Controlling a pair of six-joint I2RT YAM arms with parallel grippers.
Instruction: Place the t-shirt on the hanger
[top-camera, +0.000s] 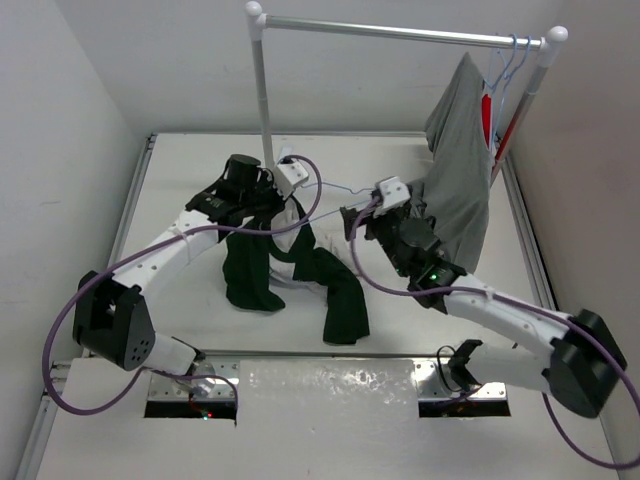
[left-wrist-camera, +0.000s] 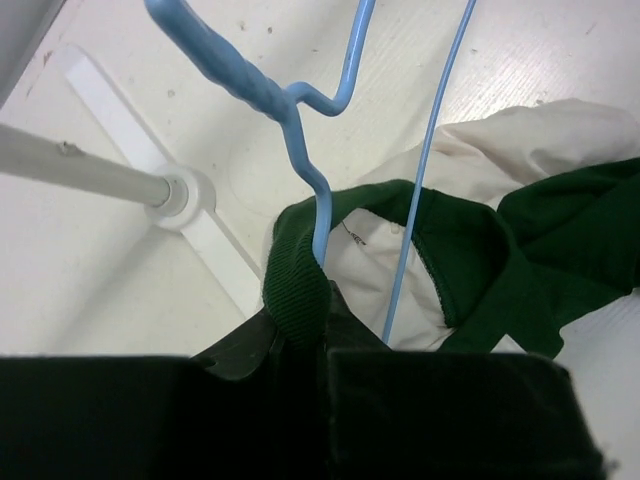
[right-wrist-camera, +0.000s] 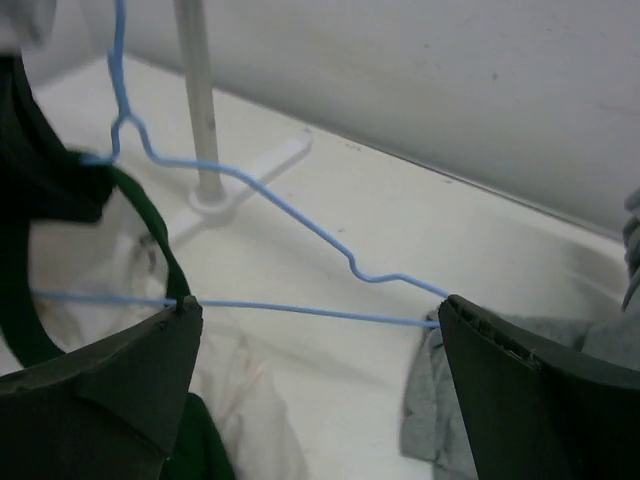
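Note:
A green and white t shirt (top-camera: 343, 306) lies crumpled below the rack. My left gripper (top-camera: 281, 182) is shut on the green collar (left-wrist-camera: 295, 275), lifted beside a blue hanger (left-wrist-camera: 294, 140) whose body runs into the collar. My right gripper (top-camera: 365, 208) is part open at the hanger's other end; in the right wrist view the hanger (right-wrist-camera: 308, 226) crosses between and beyond its two fingers, and whether it touches them is unclear.
A metal rack (top-camera: 390, 33) spans the back, with a grey garment (top-camera: 455, 180) and spare hangers (top-camera: 510, 60) on its right. Its white foot (left-wrist-camera: 107, 106) stands behind the shirt. The right wrist view is blurred.

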